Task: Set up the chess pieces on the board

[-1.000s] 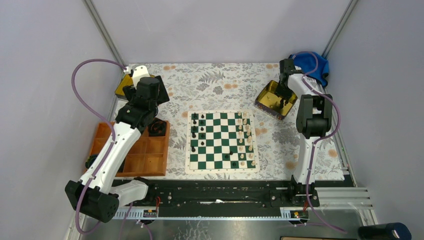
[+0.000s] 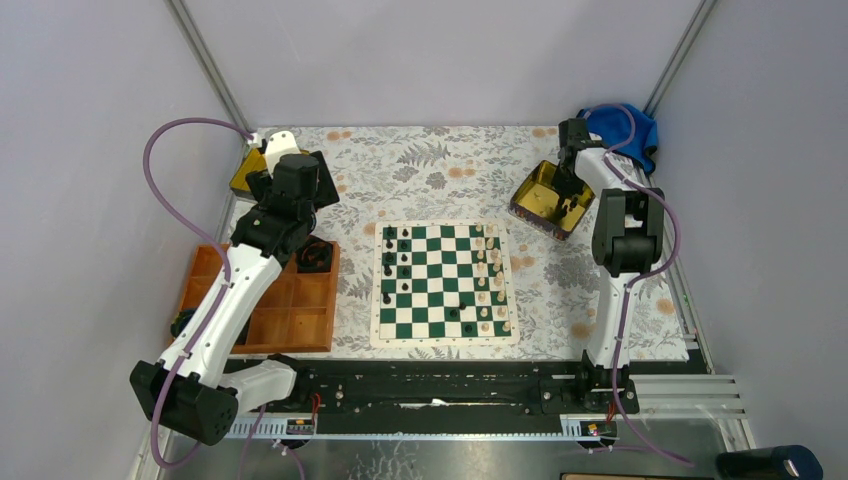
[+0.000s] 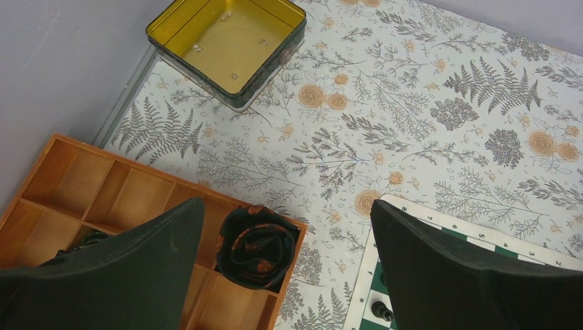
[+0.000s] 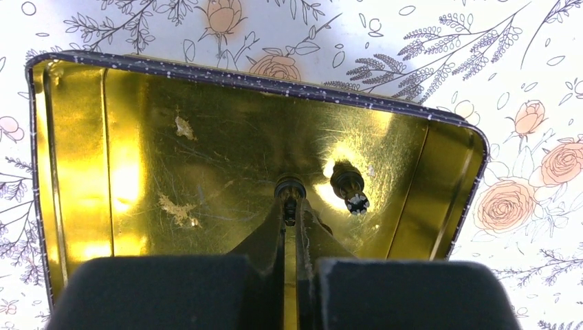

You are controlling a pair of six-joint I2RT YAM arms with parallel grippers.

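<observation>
My right gripper is inside the gold tin [image 4: 258,86], shut on a black chess piece [image 4: 290,185] whose round base shows beyond the fingertips. To its right stands another black piece with a notched crown [image 4: 356,201]. A third dark piece is mostly hidden behind the right finger. On the green-and-white board [image 2: 445,341], dark pieces [image 2: 387,270] line the left side and pale pieces [image 2: 499,281] line the right. My left gripper stands open and empty, high over the table between the wooden tray and the board.
A wooden compartment tray [image 2: 336,290] lies left of the board, with a dark pouch [image 3: 256,247] in one compartment. An empty yellow tin [image 3: 240,103] sits behind it. Blue cloth [image 2: 640,130] lies at the back right corner. Open tabletop stretches behind the board.
The left arm shows almost no movement.
</observation>
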